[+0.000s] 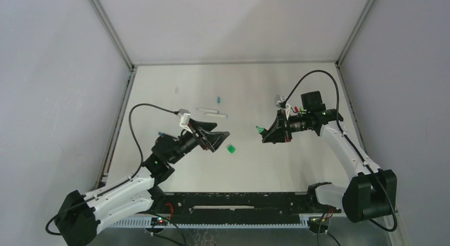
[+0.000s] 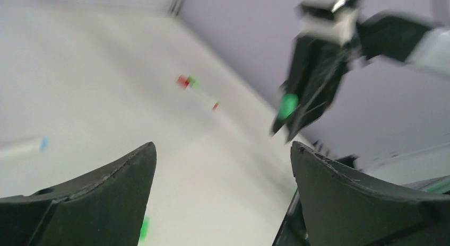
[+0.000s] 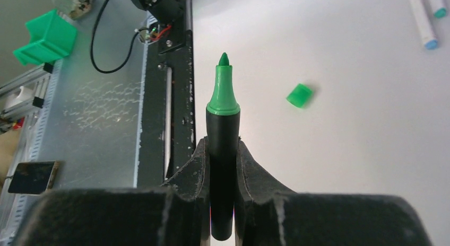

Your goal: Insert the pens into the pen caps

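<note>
My right gripper (image 1: 265, 135) is closed around a black-bodied green marker (image 3: 223, 92); its uncapped green tip points away from the fingers. On the table between the arms lies a small green cap (image 1: 231, 149), apart from both grippers. My left gripper (image 1: 222, 142) stands open and empty, just left of that cap. In the left wrist view its two fingers are wide apart, and the green marker (image 2: 288, 105) shows blurred in the other gripper beyond. Farther back lie two white pens (image 1: 216, 115) and a teal cap (image 1: 218, 99).
Beside the right arm lie a red item (image 2: 183, 81) and a white pen (image 2: 202, 96), blurred. A blue-tipped item (image 1: 161, 133) is partly hidden behind the left arm. Bare table spreads across the front middle.
</note>
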